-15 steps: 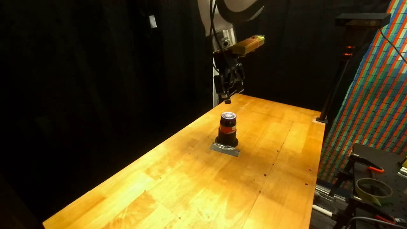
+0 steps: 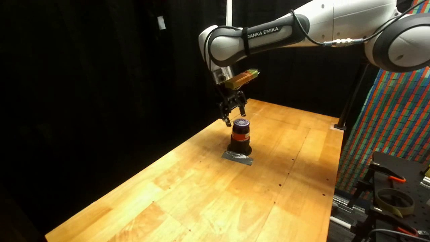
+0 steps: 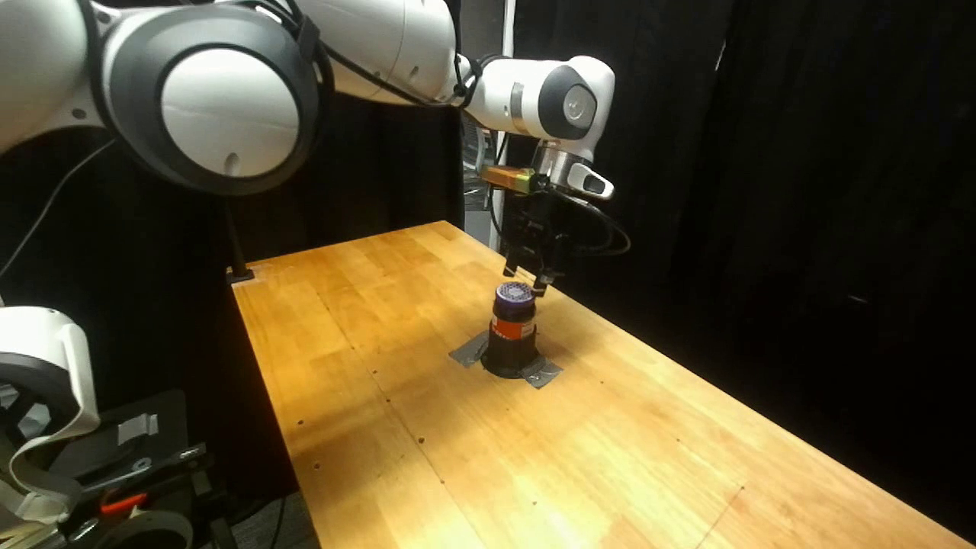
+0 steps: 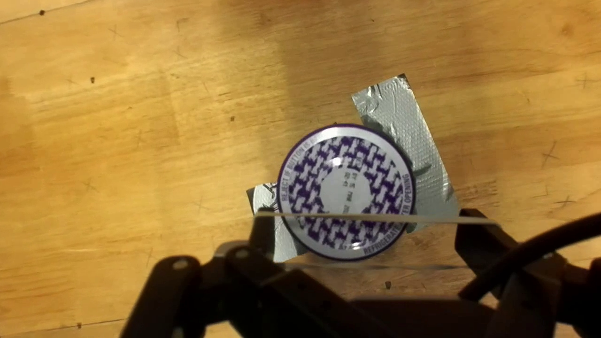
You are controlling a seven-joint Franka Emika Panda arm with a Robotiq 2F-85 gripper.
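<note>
A jar [image 2: 241,135] with an orange label stands upright in a dark base [image 3: 502,362], which grey tape [image 2: 238,157] borders on the table. From above, the wrist view shows its purple-and-white patterned lid [image 4: 346,191]. My gripper [image 2: 235,117] is open, pointing down close to the lid and apart from it. Its fingers [image 4: 263,231] are spread wider than the lid in the wrist view, with the lid mostly ahead of the line between them. A thin pale band [image 4: 360,217] stretches from finger to finger, crossing in front of the lid. No object is held.
Around the jar the wooden table [image 2: 193,189] is bare, with a few small holes. A side cart [image 2: 403,173] with a roll of tape [image 2: 394,201] stands beyond the table's edge. Black curtains hang behind.
The arm has come lower and my gripper has descended toward the jar lid. The hand has turned, and the fingers now appear well apart in exterior view 1. The jar has not moved.
</note>
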